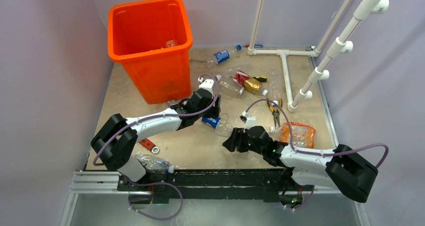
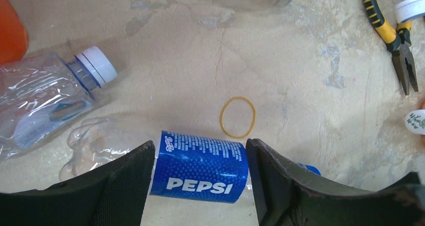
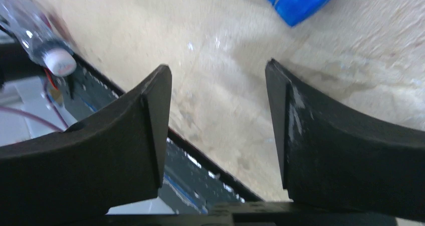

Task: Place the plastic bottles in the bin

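My left gripper hovers with fingers apart at either side of the Pepsi bottle [image 2: 198, 166] lying on the board; whether they touch it is unclear. My right gripper stands open and empty near the front edge, a blue cap [image 3: 305, 0] beyond it. The orange bin [image 1: 150, 70] at the back left has clear plastic inside. More bottles lie around: a clear one with white cap [image 2: 40, 100], one with red-gold label [image 1: 248, 84], one at the back [image 1: 222, 55], one at the front left [image 1: 153, 163], one with orange label [image 1: 300, 135].
Pliers [image 2: 381, 28], a rubber band [image 2: 237, 117] and a red tool [image 1: 149, 145] lie on the board. A white pipe frame [image 1: 284, 73] takes up the back right. The centre front is fairly clear.
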